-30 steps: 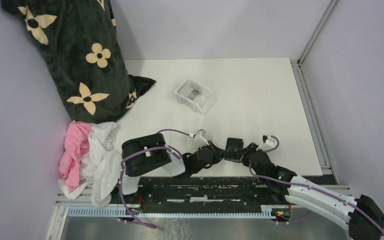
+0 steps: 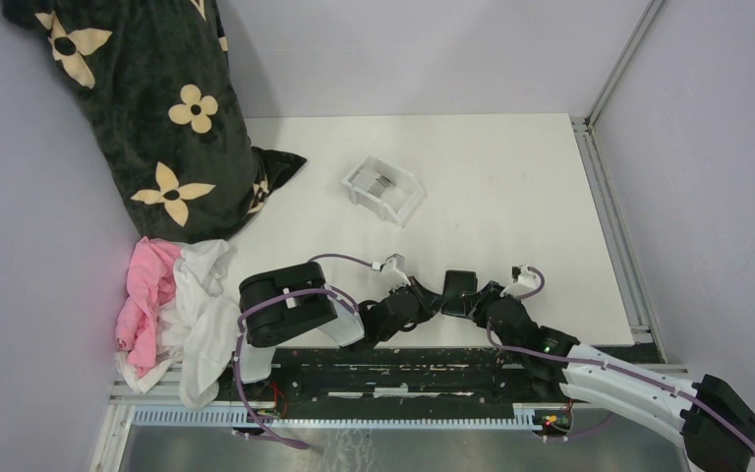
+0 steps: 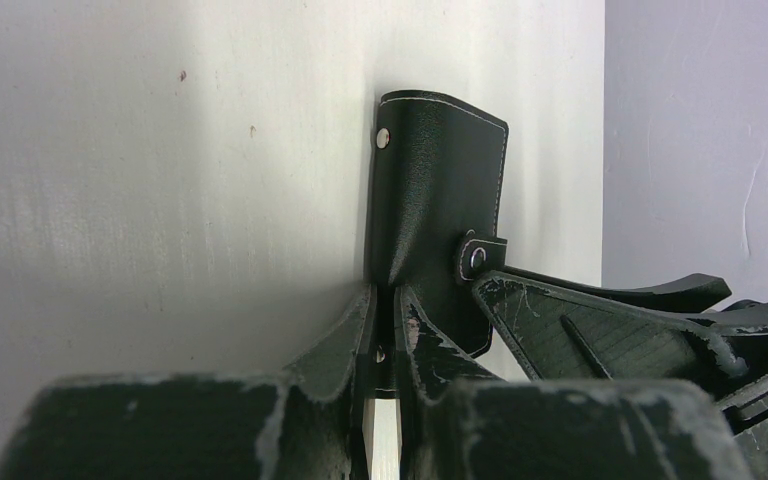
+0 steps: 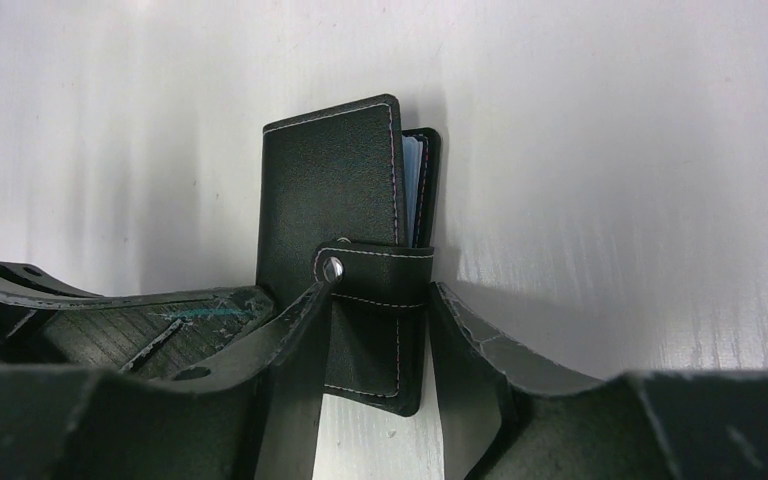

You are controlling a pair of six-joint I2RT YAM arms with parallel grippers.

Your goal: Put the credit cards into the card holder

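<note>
The black card holder [image 2: 460, 283] lies closed on the table, its snap strap [image 4: 375, 262] folded over the open edge but not fastened. My left gripper is shut on its spine side near the lower end, in the left wrist view. My right gripper is part open over the strap side. One of its fingers [image 4: 305, 335] is over the cover near the snap; the other is just past the edge. A pale sleeve edge [image 4: 413, 185] shows between the covers. Grey cards [image 2: 372, 182] appear to lie in the white tray [image 2: 408, 205].
A dark flowered cushion [image 2: 128, 108] leans at the left, with pink cloth [image 2: 147, 300] and white cloth [image 2: 202, 320] below it. The table [image 2: 521, 187] is clear behind and to the right of the holder.
My right arm has shifted very slightly to the left against the holder's strap side. The left arm, the holder and the tray have stayed in place.
</note>
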